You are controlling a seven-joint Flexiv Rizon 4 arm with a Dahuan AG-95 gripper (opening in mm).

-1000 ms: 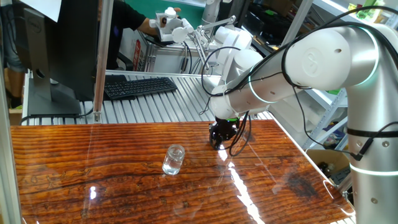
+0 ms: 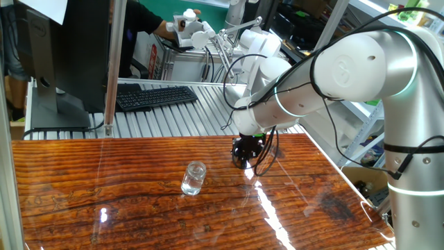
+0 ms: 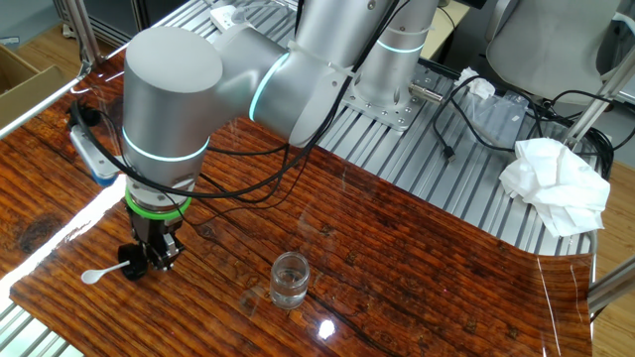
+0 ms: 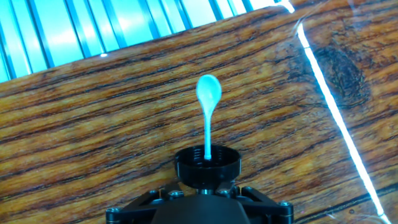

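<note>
A small pale spoon [image 4: 208,93] sticks out of the middle of a round black lid [image 4: 181,167], whose threaded inside shows in the wrist view. My gripper is right behind this lid and appears shut on it, though the lid's rim hides the fingertips. From the second exterior view, the spoon [image 3: 97,275] points left, roughly level, with the lid [image 3: 131,262] against the gripper [image 3: 159,256] low over the wooden table. A clear glass jar [image 3: 290,280], open at the top and partly filled with clear liquid, stands upright some way from the gripper.
Bare wooden table [image 2: 118,167] surrounds the jar. Beyond its far edge lie a ribbed metal surface and a keyboard [image 2: 156,98]. Crumpled white tissue [image 3: 556,183] lies on the metal surface near the arm's base. Black cables [image 2: 267,156] hang loosely beside the gripper.
The arm has shifted only very slightly over the last second, with the gripper staying near the same spot. The glass jar has not moved.
</note>
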